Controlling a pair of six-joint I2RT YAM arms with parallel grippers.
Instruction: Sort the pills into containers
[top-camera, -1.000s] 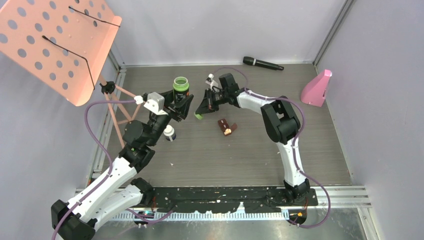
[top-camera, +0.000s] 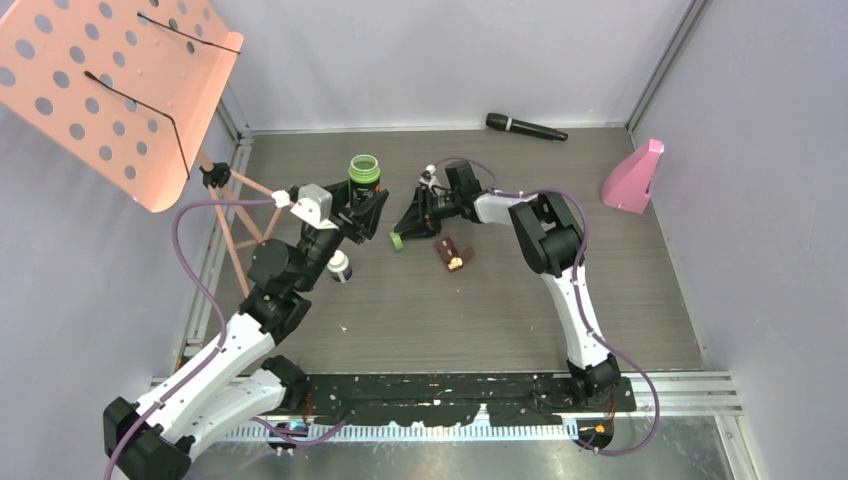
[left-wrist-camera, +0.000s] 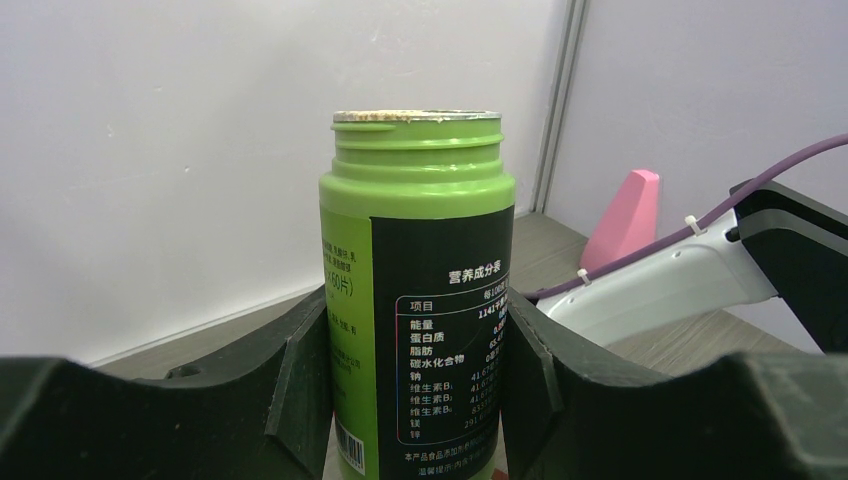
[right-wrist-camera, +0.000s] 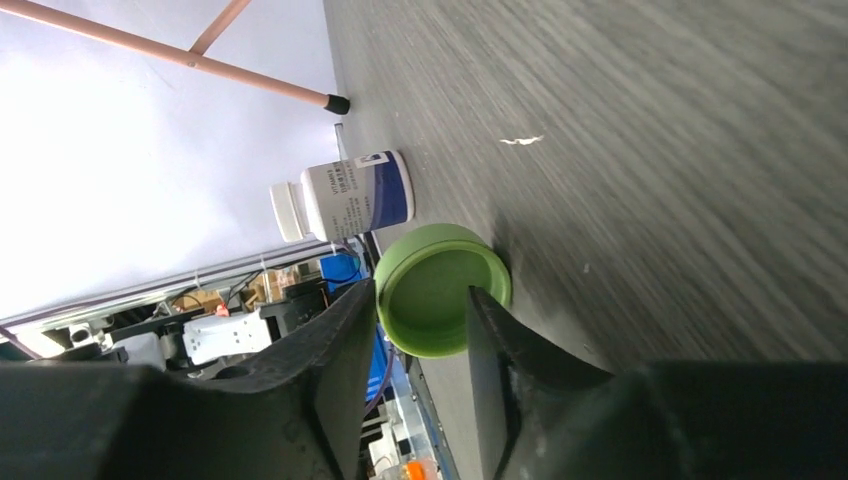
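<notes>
My left gripper is shut on an uncapped green bottle, which stands upright between its fingers, its black label facing the left wrist camera. From above, this bottle shows its open mouth. A green cap, hollow side towards the right wrist camera, is at the fingertips of my right gripper. The fingers are parted, and the right one overlaps the cap's inside; the cap looks to be beyond the tips. In the top view the cap shows beside the right gripper.
A small white bottle with a blue label stands near the left arm. A brown packet lies below the right gripper. Further off are a black microphone and a pink block. The front of the table is clear.
The right gripper and green cap have shifted a little towards the table's front. The right forearm shifted left. The left arm and its bottle have barely moved.
</notes>
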